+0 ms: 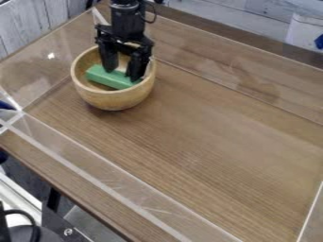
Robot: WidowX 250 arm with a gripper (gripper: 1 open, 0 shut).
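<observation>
A round wooden bowl (113,94) sits at the upper left of the wooden table, with a green block (116,79) inside it. My black gripper (124,64) reaches down from the top into the bowl, its fingers standing open over and around the green block. Whether they touch the block is too small to tell.
The table (209,161) is clear across the middle, right and front. Dark cables and parts show at the lower left edge. A white item stands at the upper right beyond the table.
</observation>
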